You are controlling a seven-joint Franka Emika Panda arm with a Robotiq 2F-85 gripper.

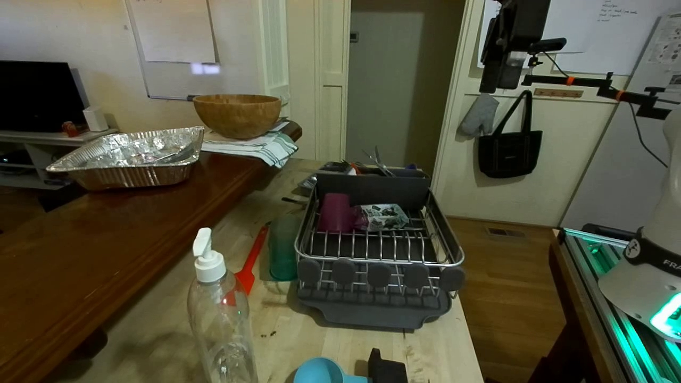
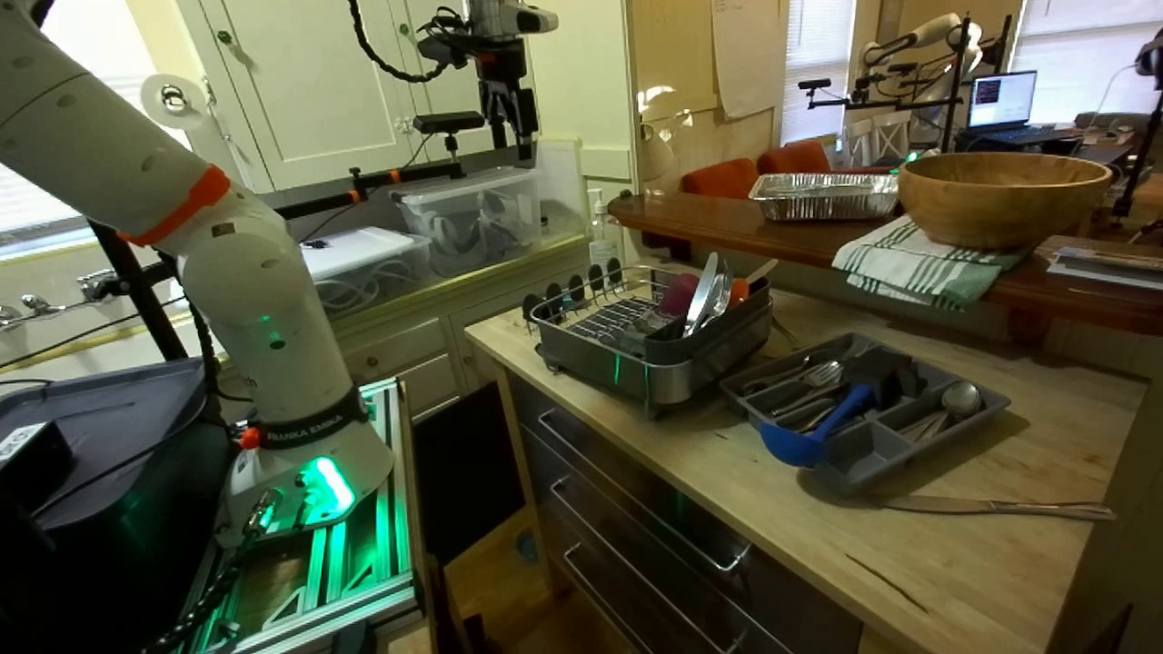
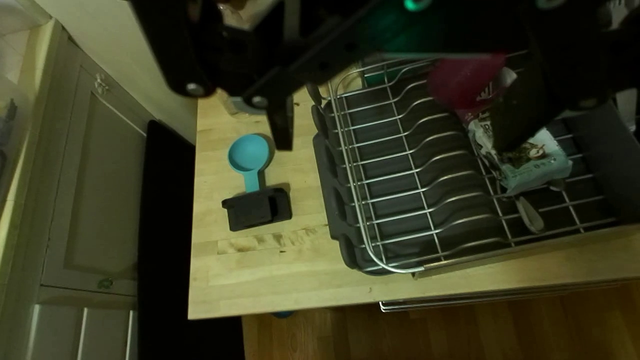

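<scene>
My gripper is open, its dark fingers wide apart with nothing between them in the wrist view. It hangs high in the air, above the level of the dish rack. In the rack lie a magenta cup and a crumpled printed packet, with a small spoon near the packet. A light-blue scoop rests on the counter beside the rack, its handle meeting a black block. In exterior view 2, a grey cutlery tray holds utensils and a blue ladle.
A clear pump bottle, a red spatula and a green cup stand or lie left of the rack. On the raised bar sit a foil pan and a wooden bowl. A knife lies before the tray.
</scene>
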